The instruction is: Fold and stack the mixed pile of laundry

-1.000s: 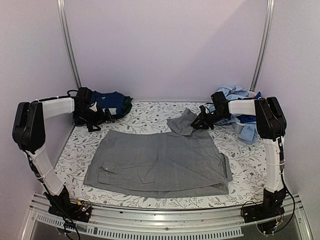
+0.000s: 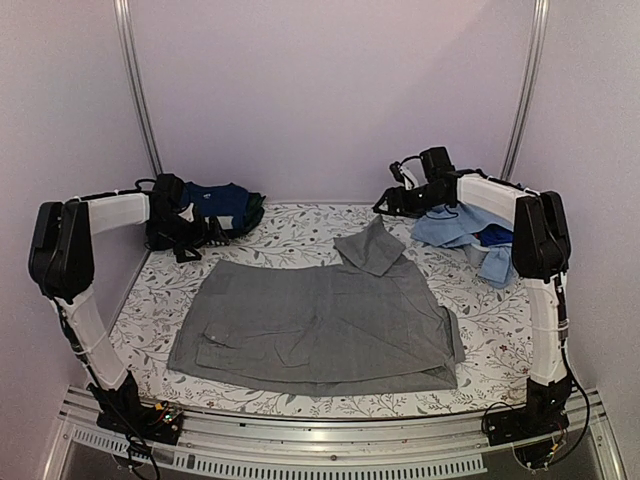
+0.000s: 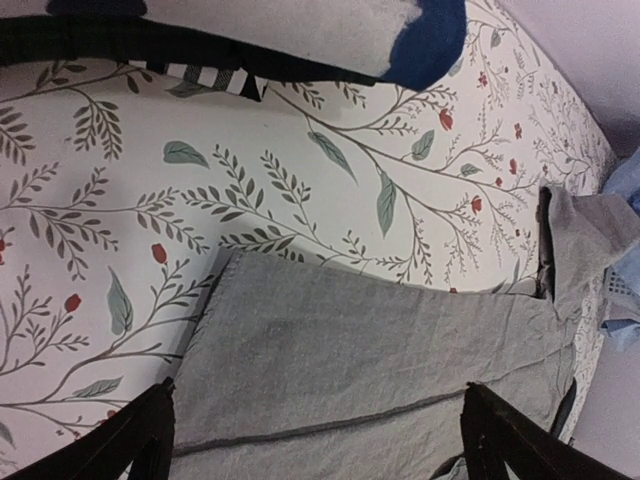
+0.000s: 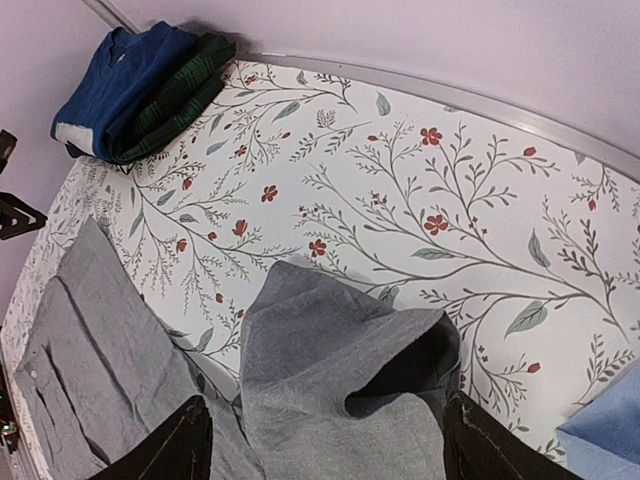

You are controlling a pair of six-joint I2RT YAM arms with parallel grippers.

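A grey garment (image 2: 310, 330) lies spread flat across the front and middle of the table, its upper right part (image 2: 370, 250) bunched into a raised, folded flap, seen closely in the right wrist view (image 4: 330, 360). My right gripper (image 2: 395, 200) hangs open above that flap. My left gripper (image 2: 200, 240) is open over the upper left of the garment, near the dark folded stack (image 2: 220, 205); in the left wrist view nothing is between its fingers, and the grey cloth (image 3: 340, 350) lies below them.
A rumpled pile of light blue and dark blue laundry (image 2: 460, 230) sits at the back right. The back middle of the patterned table (image 2: 290, 225) is clear. Walls enclose the left, back and right sides.
My right gripper has risen from low over the grey flap to higher and further back. The left arm and the garment are nearly unchanged.
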